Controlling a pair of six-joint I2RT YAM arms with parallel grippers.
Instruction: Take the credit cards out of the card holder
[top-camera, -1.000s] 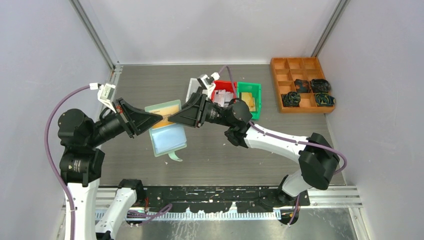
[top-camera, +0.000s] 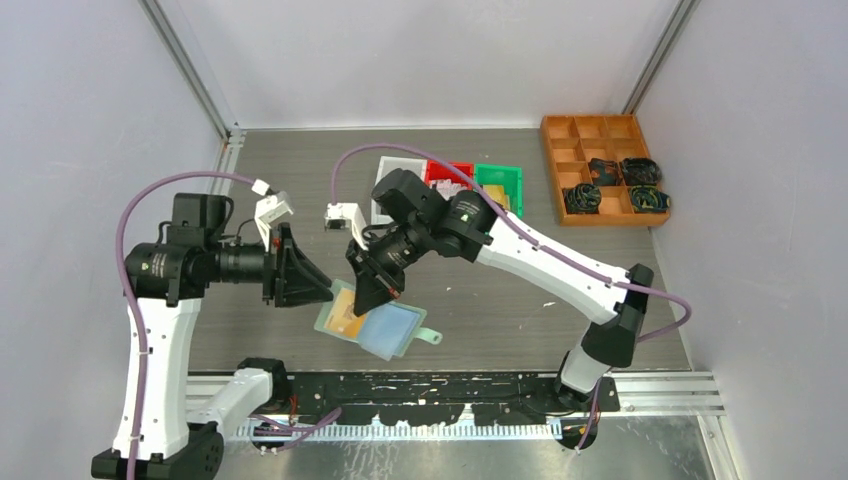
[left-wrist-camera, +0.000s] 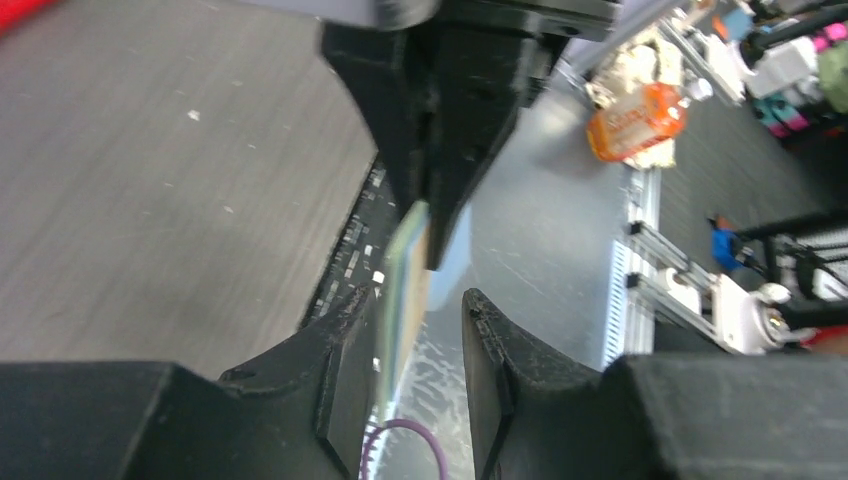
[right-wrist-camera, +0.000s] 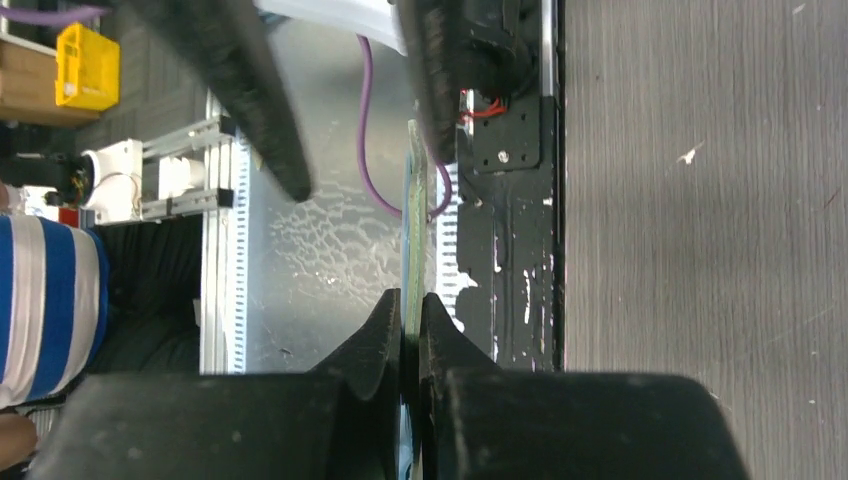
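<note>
My right gripper (top-camera: 361, 309) is shut on the card holder (top-camera: 396, 327), a flat pale-green piece with a tab, an orange-yellow card face on its left and a pale blue panel on its right. Seen edge-on in the right wrist view, the card holder (right-wrist-camera: 416, 190) rises as a thin strip from between the right fingers. At its left edge my left gripper stands partly open, its fingers apart. The holder's edge (left-wrist-camera: 392, 300) appears between them in the left wrist view; contact is unclear.
Behind the right arm stand a white tray (top-camera: 378, 212), a red bin (top-camera: 462, 169) and a green bin (top-camera: 514, 180), partly covered. A wooden organizer (top-camera: 592, 127) with several dark bundles sits at the back right. The tabletop (top-camera: 520, 310) is clear right of the holder.
The right gripper has swung toward the front with the card holder, which has turned so its tab points right. My left gripper has shifted right and forward, and its wrist has rotated.
</note>
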